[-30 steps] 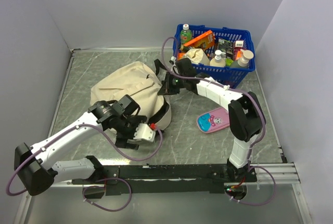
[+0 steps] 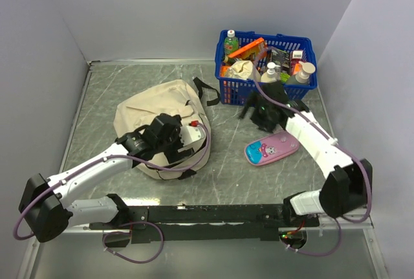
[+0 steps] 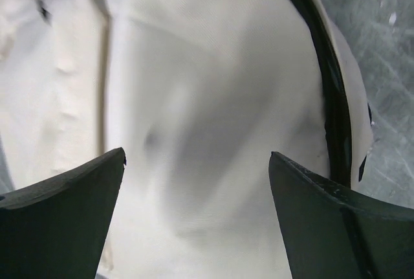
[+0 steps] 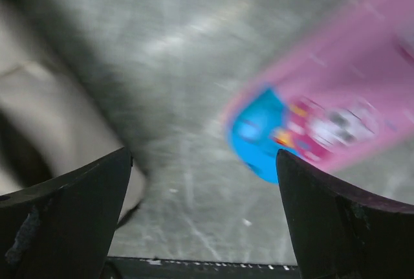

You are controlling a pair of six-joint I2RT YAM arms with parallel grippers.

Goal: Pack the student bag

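The cream cloth bag lies on the left half of the table, its dark opening toward the front. Over its front right part is my left gripper, open; pale cloth fills the space beyond its fingers in the left wrist view. My right gripper is open and blurred, above the table between bag and pencil case. That pink pencil case, blue at one end, lies flat at the right. In the right wrist view the case is beyond the right finger, not between the fingers.
At the back right stands a blue basket filled with bottles, an orange box and other items. A black strap lies by the bag's back right corner. Bare table shows between bag and pencil case.
The right gripper has left the bag's right edge and moved right toward the pencil case, opening. My left gripper has shifted toward the back, from the bag's front to over the bag. The bag's front edge lies lower now.
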